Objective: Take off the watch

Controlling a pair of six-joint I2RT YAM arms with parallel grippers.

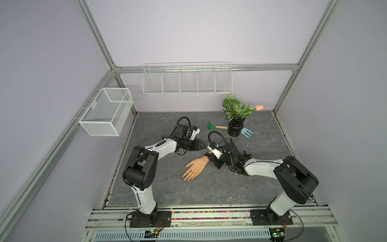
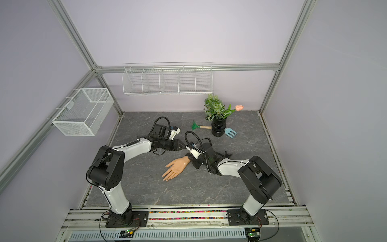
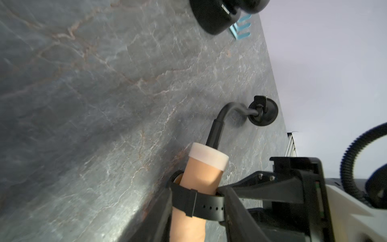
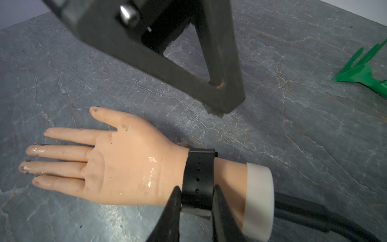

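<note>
A black watch (image 4: 197, 173) is wrapped around the wrist of a tan model hand (image 4: 133, 165), which lies palm up. In the right wrist view, my right gripper is shut on the watch strap at the wrist's near side. The left wrist view shows the strap (image 3: 201, 204) with its holes and a keeper loop around the forearm. My left gripper is part open, its blurred fingers on either side of the strap in that view. Whether they touch it, I cannot tell. From above, the left gripper (image 1: 201, 145) sits just beyond the wrist. The watch face is hidden.
A bent black stalk (image 3: 215, 131) joins the forearm to a suction base (image 3: 264, 111). Behind stand a black plant pot (image 1: 234, 128), a green rake (image 1: 211, 125) and a blue fork (image 1: 246, 132). The table front (image 1: 181, 193) is clear.
</note>
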